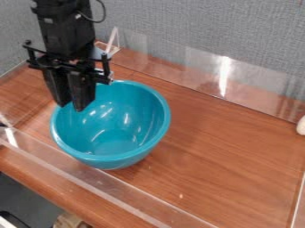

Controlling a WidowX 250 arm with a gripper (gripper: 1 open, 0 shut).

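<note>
A large teal plastic bowl [119, 134] sits on the wooden table at the left of centre. My black gripper [71, 93] hangs from the top left over the bowl's back-left rim, pointing down, its lower end in front of that rim. Whether its fingers hold the rim or anything else is hard to tell, as the dark parts overlap.
Bare table [220, 160] fills the right side, with a clear strip along its back edge. A small pale object [298, 125] is cut off at the far right. A clear acrylic piece stands behind the arm at the back left.
</note>
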